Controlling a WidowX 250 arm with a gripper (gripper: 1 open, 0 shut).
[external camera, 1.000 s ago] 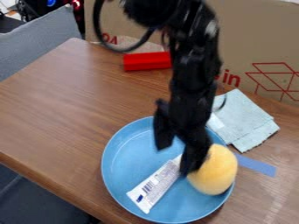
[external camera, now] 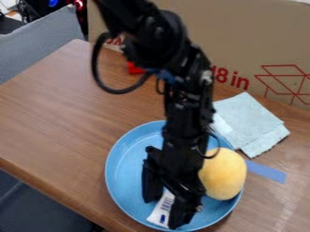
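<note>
My black gripper (external camera: 169,195) is low over the blue plate (external camera: 127,177), open, its fingers down around a white tube (external camera: 161,213) with printed label, which is largely hidden beneath them. A round yellow object (external camera: 223,175) rests on the right side of the plate, beside the gripper.
A folded pale cloth (external camera: 248,122) and a blue strip (external camera: 266,170) lie right of the plate. A red object (external camera: 136,68) is mostly hidden behind the arm at the back, before a cardboard sheet (external camera: 266,45). The table's left part (external camera: 61,118) is clear.
My gripper has moved down and toward the front of the plate, over the white tube, covering more of it.
</note>
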